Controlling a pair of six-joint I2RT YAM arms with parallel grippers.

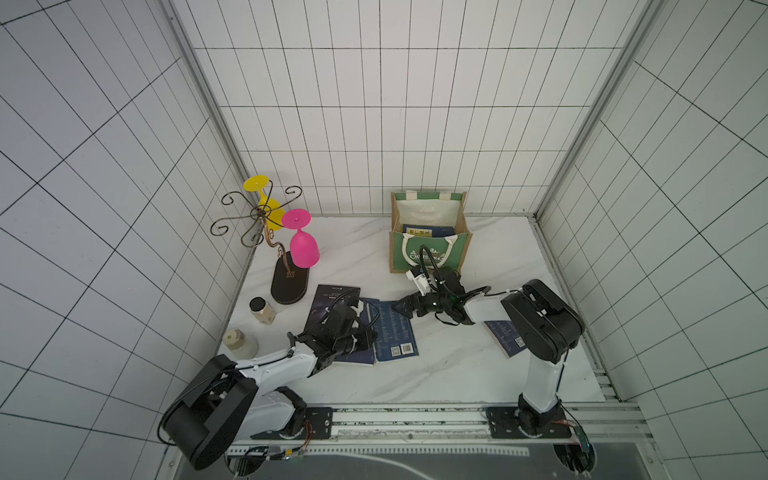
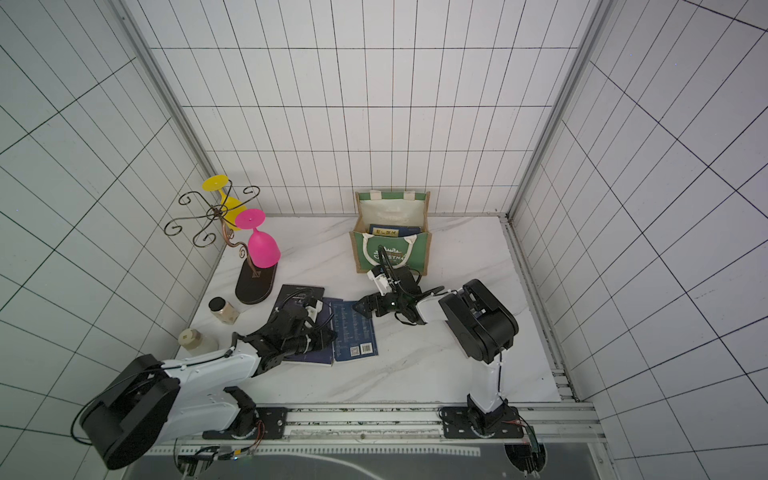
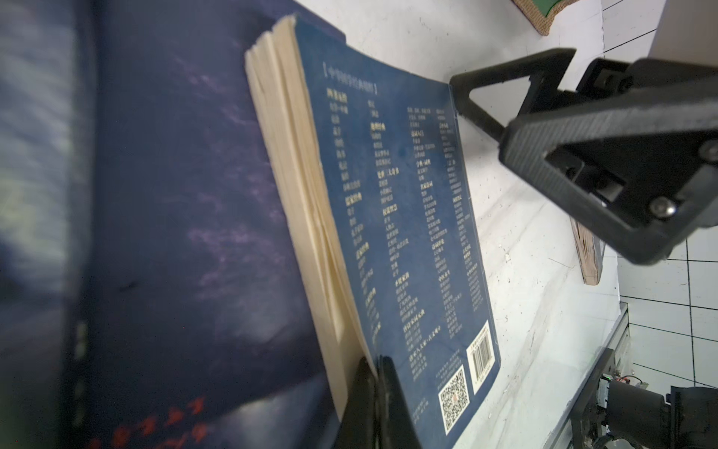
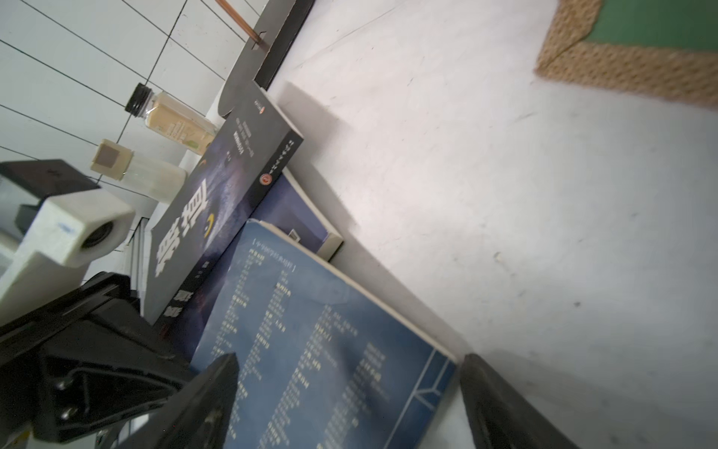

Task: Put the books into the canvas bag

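A blue book (image 1: 395, 334) with lists and barcodes on its cover lies partly on a dark purple book (image 3: 187, 187), next to a black book (image 4: 217, 187). My left gripper is shut, its tips against the blue book's page edge; whether they pinch the cover edge I cannot tell. My right gripper is open at the blue book's far right corner, one fingertip (image 4: 478, 381) beside its edge and the other above the cover. Behind stands the green canvas bag (image 1: 408, 254), open at the top, holding a dark blue book (image 1: 440, 230).
Another book (image 1: 505, 336) lies at the right, partly behind the right arm. To the left are two bottles, one dark-capped (image 1: 262, 310) and one pale (image 1: 240, 344), and a metal stand (image 1: 289, 280) with pink and yellow goblets. Clear table lies front right.
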